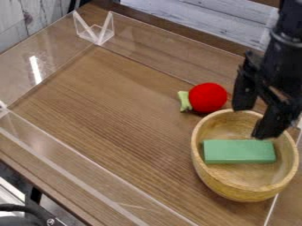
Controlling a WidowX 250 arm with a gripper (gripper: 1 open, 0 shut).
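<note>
My gripper [262, 113], black with several dark fingers, is open above the back part of a wooden bowl [207, 178] at the right. In the bowl lies a green rectangular block [236, 151]. A red round object [207, 97] with a small light green piece [184, 101] lies just behind the bowl, left of my gripper. Nothing shows held between the fingers.
A clear, open-frame item [94, 26] stands at the back left by the table edge. The wooden table [94, 124] is clear across the middle and left. A dark curved part shows at the bottom left corner.
</note>
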